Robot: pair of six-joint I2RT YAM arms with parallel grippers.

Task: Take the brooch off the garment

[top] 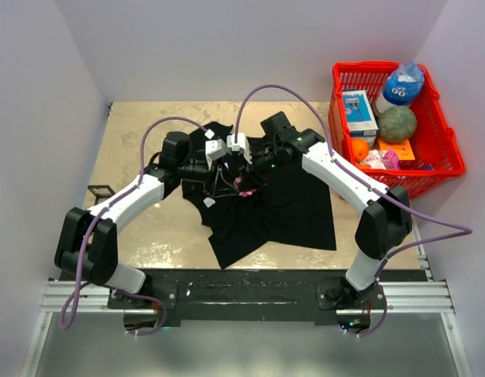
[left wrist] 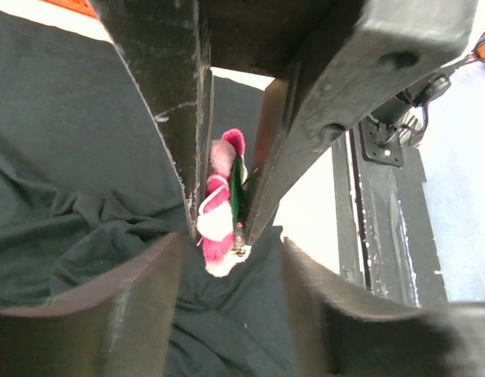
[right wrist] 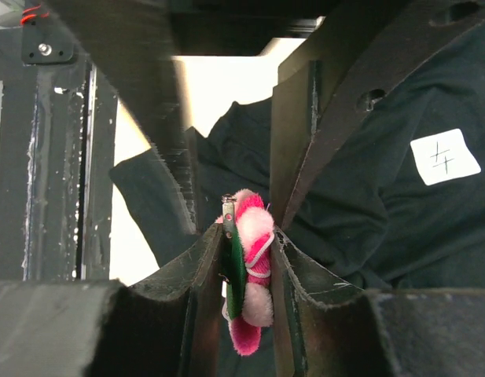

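Note:
Both grippers meet over the black garment (top: 289, 220). A pink and white fluffy brooch (top: 246, 191), seen edge-on with a green back and metal clasp, is lifted between them. My right gripper is shut on it. My left gripper reaches round it, its fingers on either side; whether they grip it is hard to tell. In the right wrist view the left gripper's fingers stand just above and behind the brooch (right wrist: 254, 290). A white square patch (right wrist: 445, 155) lies on the garment.
A red basket (top: 435, 177) holding boxes, a bottle, fruit and other items stands at the back right, beside the right arm. Bare tabletop (top: 148, 236) shows left of the garment and along its front edge.

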